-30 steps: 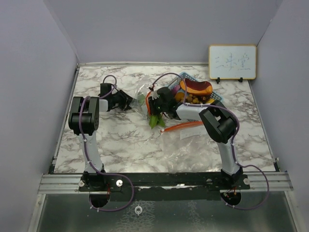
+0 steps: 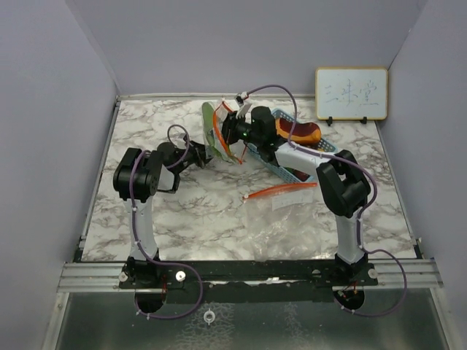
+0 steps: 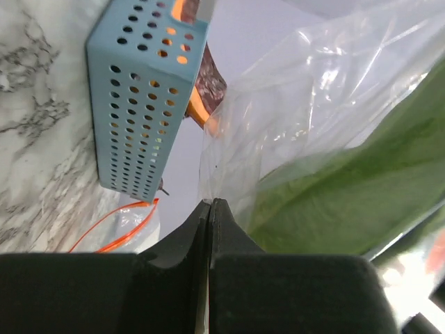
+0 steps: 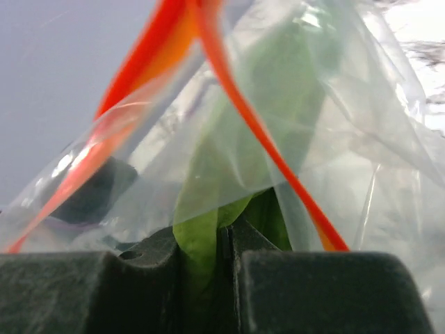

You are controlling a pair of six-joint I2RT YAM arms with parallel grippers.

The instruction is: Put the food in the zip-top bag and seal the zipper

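Observation:
An open clear bag [image 3: 313,90] with an orange zipper [image 4: 236,94] is held up between the arms, a green leafy item [image 3: 361,188] inside it. My right gripper is shut on the green leaf, within the bag's opening, as the right wrist view shows. My left gripper is shut at the side of the bag; whether bag film is between its fingers is hidden.
A blue perforated basket of toy food stands at the back right. Another clear bag [image 2: 281,222] with an orange zipper lies at the front right. The front-left table is clear.
The green item has risen and now stands upright in the bag. My right gripper has lifted it, and my left gripper has shifted slightly right and toward the front.

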